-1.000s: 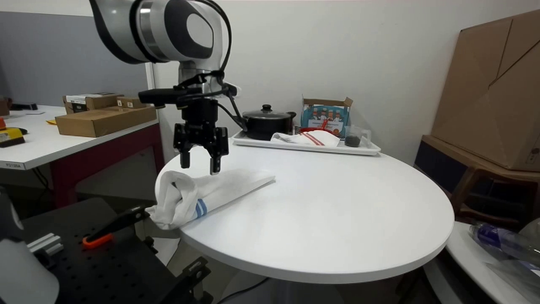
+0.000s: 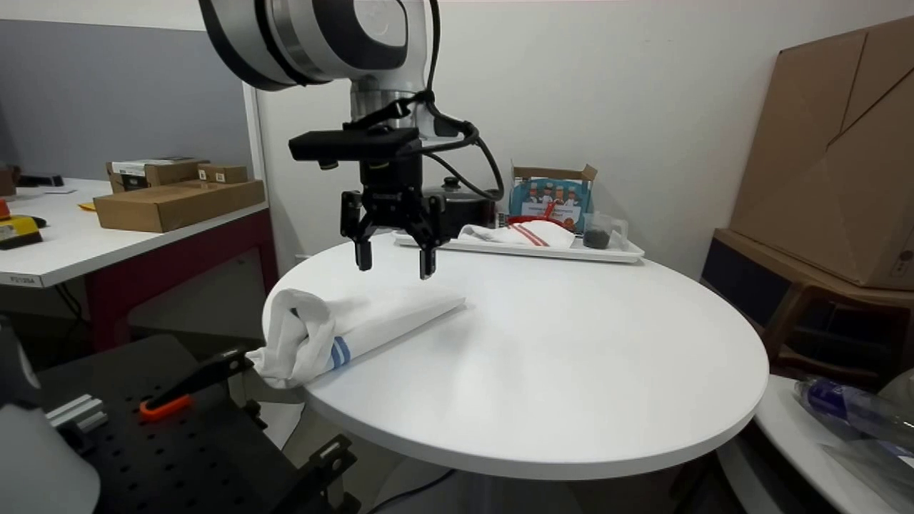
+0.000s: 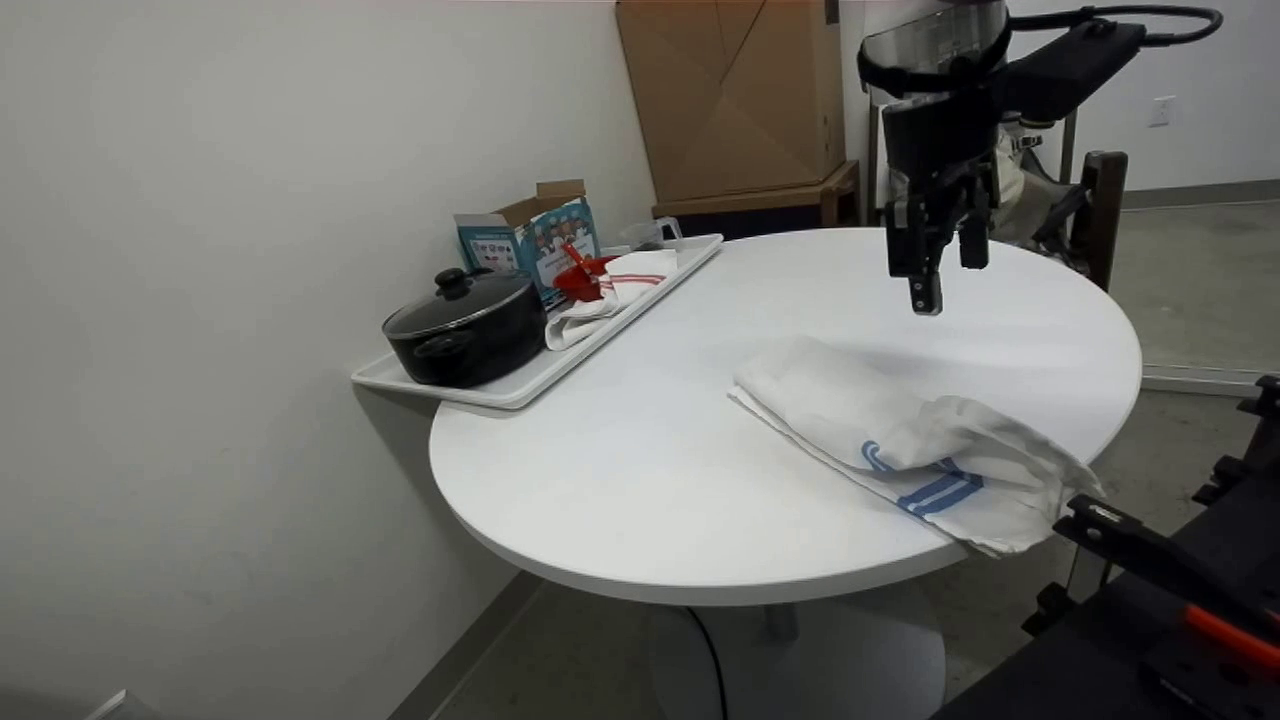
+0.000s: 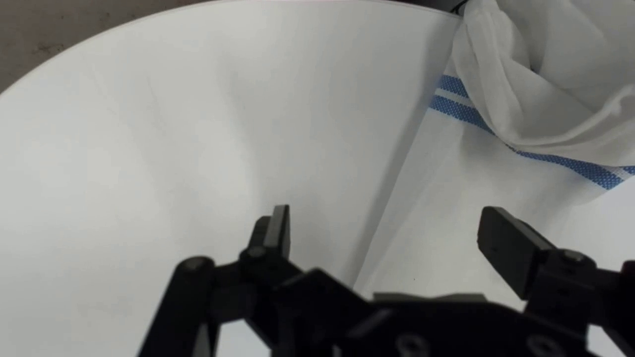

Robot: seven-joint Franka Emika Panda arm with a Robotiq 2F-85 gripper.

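Observation:
A white towel with blue stripes [image 2: 385, 321] lies on the round white table [image 3: 600, 480], near the edge by the robot's base. One end is bunched and hangs slightly past that edge; the other end lies flat. My gripper [image 2: 395, 261] is in the air above the table, clear of the cloth, its fingers spread wide and empty. In the wrist view the towel's flat part [image 4: 440, 226] passes below the gap between the fingers, and its crumpled end [image 4: 553, 89] shows at upper right.
Along the wall a white tray [image 3: 540, 382] holds a black lidded pot [image 3: 468, 326], a red-striped cloth [image 3: 636, 274], a red item, a blue box [image 2: 550, 201] and a clear cup. The table's middle and right side are bare.
The gripper has moved right and somewhat up in exterior view 1, now hiding part of the pot. It was open before as well. The towel has stayed as it was.

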